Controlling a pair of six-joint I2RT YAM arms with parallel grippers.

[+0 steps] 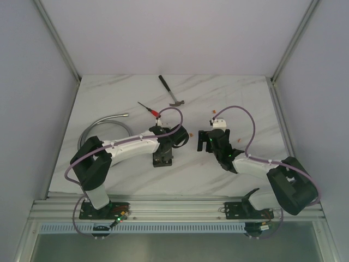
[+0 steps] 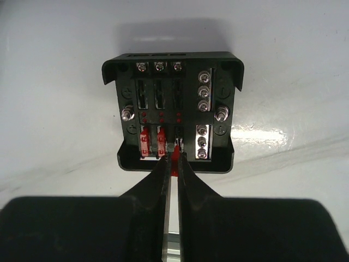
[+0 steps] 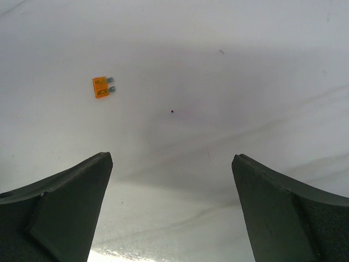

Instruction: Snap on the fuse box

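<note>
The black fuse box (image 2: 125,82) lies on the white marble table, partly hidden under my left arm in the top view. Two red fuses (image 2: 144,142) sit in its lower slots. My left gripper has its fingertips at the third lower slot, closed on a red fuse just below a metal contact. My right gripper stands open above bare table to the right, with an orange fuse (image 3: 101,87) lying beyond its fingers.
A hammer (image 1: 171,94) and red screwdriver (image 1: 154,112) lie at the back. A grey hose (image 1: 87,131) curves at the left. Small orange pieces are scattered on the right.
</note>
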